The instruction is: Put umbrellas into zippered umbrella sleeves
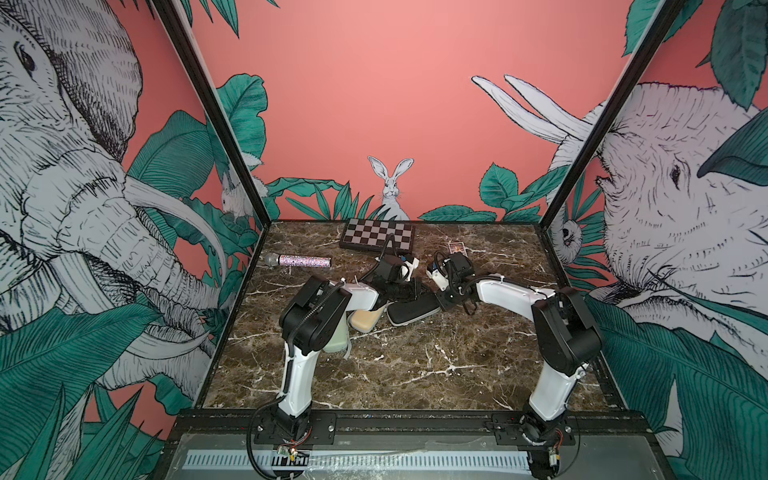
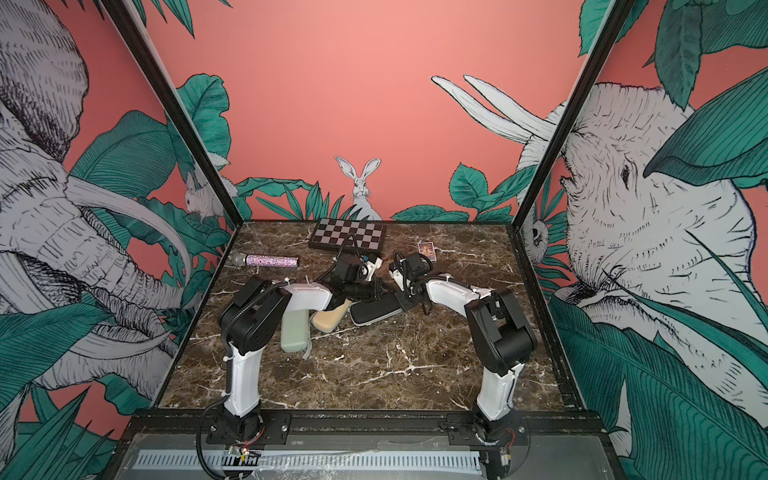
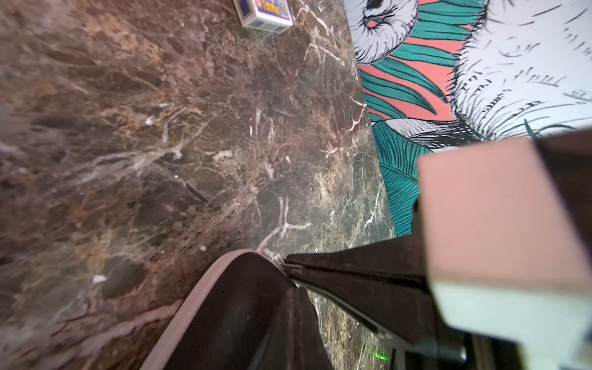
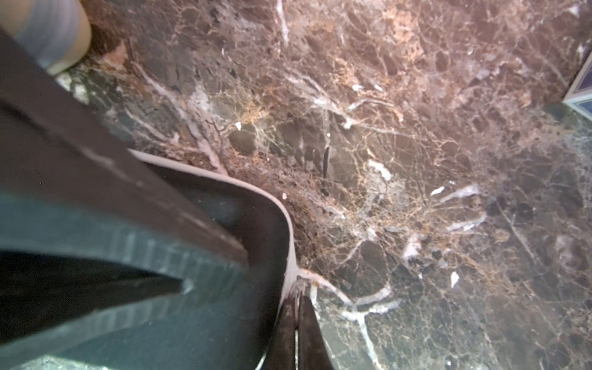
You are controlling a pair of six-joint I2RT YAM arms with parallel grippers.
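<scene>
A black zippered case (image 2: 376, 312) with a grey rim lies mid-table, with a beige case (image 2: 329, 318) and a pale green case (image 2: 295, 331) to its left. My left gripper (image 1: 408, 284) is over the back of the black case. My right gripper is shut at that case's rim at one rounded end; nothing clear shows between its fingertips. In the left wrist view a dark gripper body reaches to the case's end; the left fingers' state is hard to see there. In the right wrist view a large dark blurred part covers the upper left of the case.
A checkerboard (image 1: 376, 233) lies at the back, a glittery cylinder (image 1: 304, 261) at the left, and a small card box (image 2: 425, 249) at back right. The front of the table is clear.
</scene>
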